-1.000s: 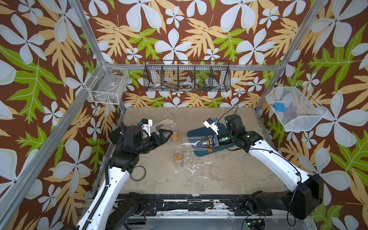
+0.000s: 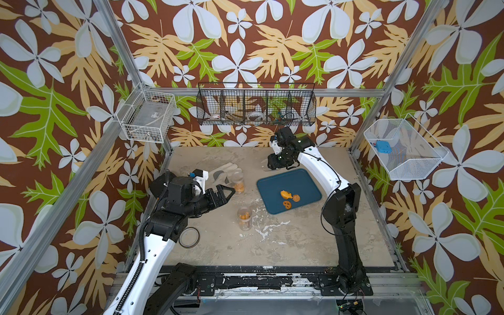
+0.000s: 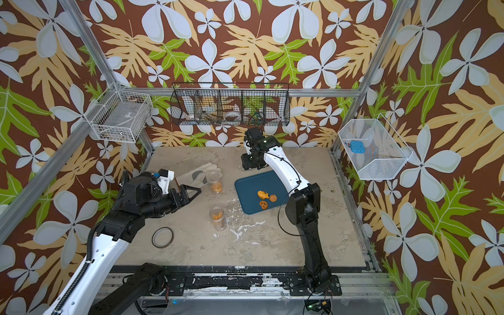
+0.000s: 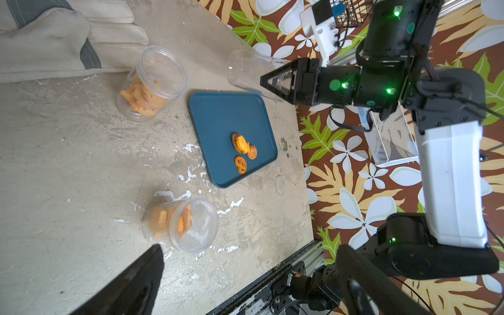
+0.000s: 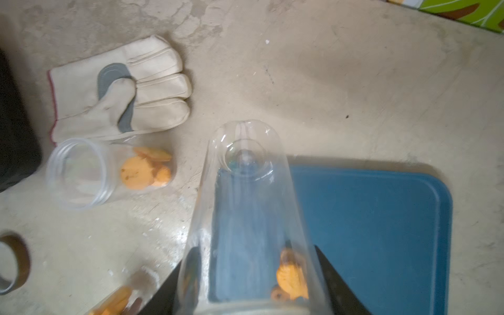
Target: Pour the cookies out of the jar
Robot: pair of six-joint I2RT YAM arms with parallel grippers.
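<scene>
In the right wrist view a clear, empty jar (image 5: 252, 220) lies between the fingers of my right gripper, which is shut on it. In the top left view that right gripper (image 2: 274, 161) is beyond the back edge of the blue tray (image 2: 267, 204). Several cookies (image 4: 241, 144) lie on the tray. Two more clear jars with cookies stand on the table: a back jar (image 4: 140, 99) by the glove and a front jar (image 4: 168, 220). My left gripper (image 2: 231, 194) is open beside the back jar, empty.
A work glove (image 5: 126, 89) lies at the back left. A tape ring (image 2: 189, 237) rests at the front left. A clear round lid (image 4: 279, 184) lies right of the tray. Wire baskets (image 2: 255, 107) hang on the back wall.
My right gripper has carried the clear jar back and slightly left, from above the tray to behind it. The left arm has shifted only slightly.
</scene>
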